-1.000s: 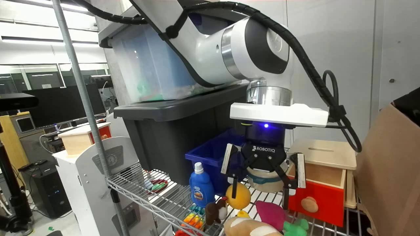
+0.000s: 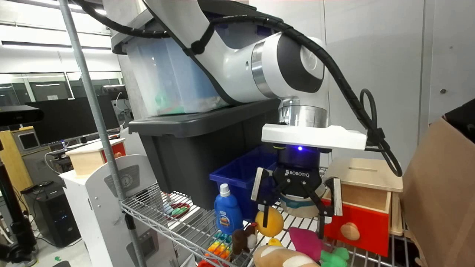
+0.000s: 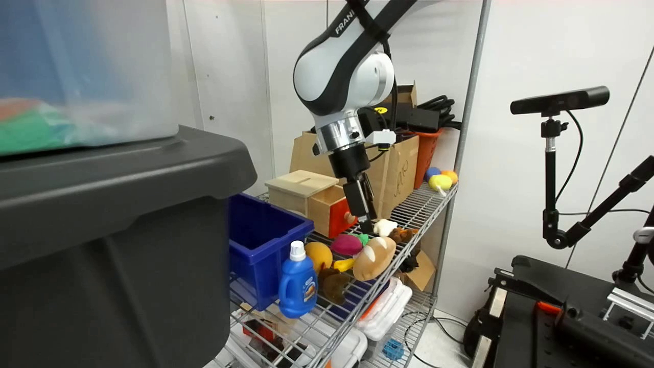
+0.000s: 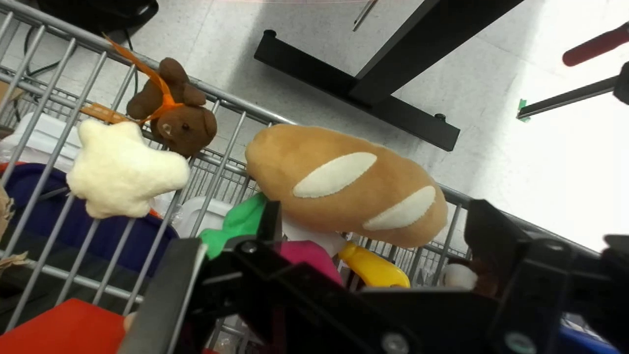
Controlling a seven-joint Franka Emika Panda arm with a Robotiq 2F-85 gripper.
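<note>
My gripper (image 2: 291, 224) is open, its fingers spread wide with nothing between them. It hangs over the wire shelf, behind the plush bread (image 2: 285, 257) and above the magenta plush (image 2: 307, 242). In the wrist view the brown bread with pale stripes (image 4: 348, 183) lies along the shelf's front edge, beyond the fingertips. A green plush (image 4: 239, 224) and a yellow plastic handle (image 4: 374, 265) lie beside it, partly hidden by the gripper. The round orange-yellow plush (image 2: 269, 222) sits near one finger. A cream star-like plush (image 4: 124, 170) and a brown plush animal (image 4: 177, 112) lie further along.
A blue detergent bottle (image 2: 228, 211) stands in front of the blue bin (image 2: 229, 173). On the gripper's other side is a wooden box with its red-fronted drawer (image 2: 358, 227) pulled out. A cardboard box (image 2: 438, 191) and large dark tote (image 2: 200, 155) flank the area.
My gripper has come slightly lower and farther from the front of the shelf, still open. The toys, bottle and drawer have not visibly moved.
</note>
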